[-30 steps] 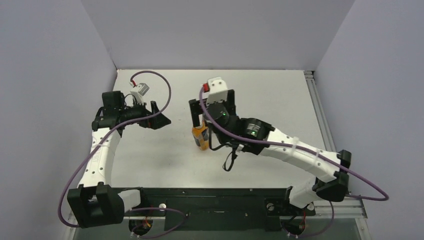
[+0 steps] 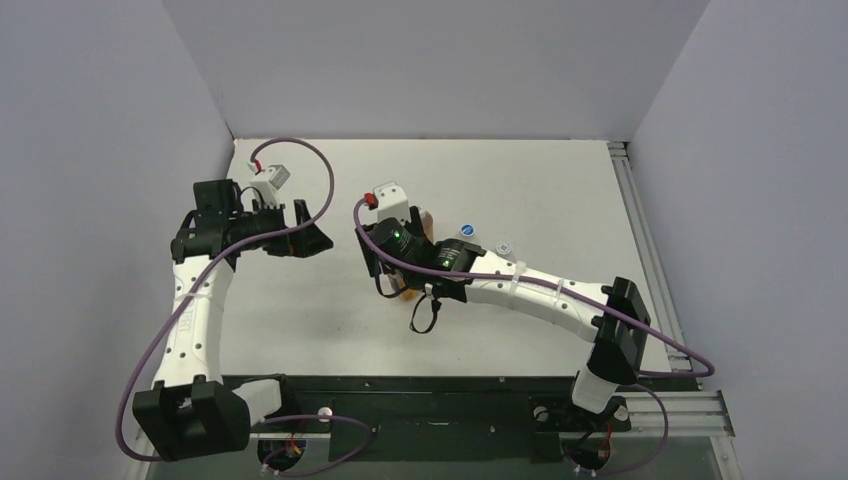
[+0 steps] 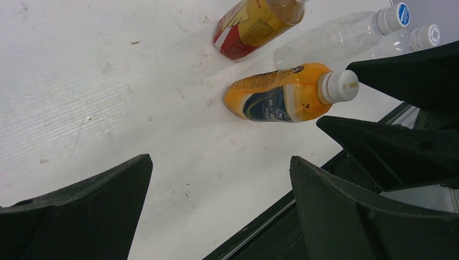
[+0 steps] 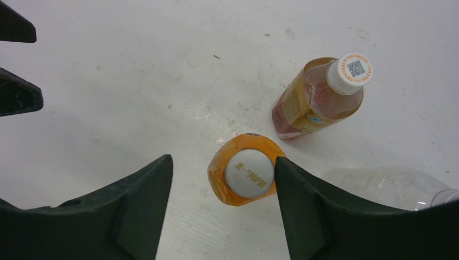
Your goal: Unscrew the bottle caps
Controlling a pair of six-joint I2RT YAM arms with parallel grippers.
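The orange bottle (image 3: 265, 100) stands on the white table with its white cap (image 4: 249, 173) on. In the left wrist view that cap appears between the fingertips of my right gripper. Seen from the right wrist, the fingers are part open, and the cap lies close to the right-hand finger (image 4: 303, 200). A gap separates it from the other finger; whether anything touches cannot be told. My left gripper is open and empty, off to the left of the bottles. From the top, the right arm hides most of the orange bottle.
A capped bottle with a red and yellow label (image 4: 316, 100) stands behind the orange one. To the right are two clear bottles, one with a blue-topped cap (image 2: 467, 230), the other with a white cap (image 2: 504, 248). Table space on the left is bare.
My right gripper has moved left and down over the orange bottle, covering much of it from the top. The left arm has shifted slightly left.
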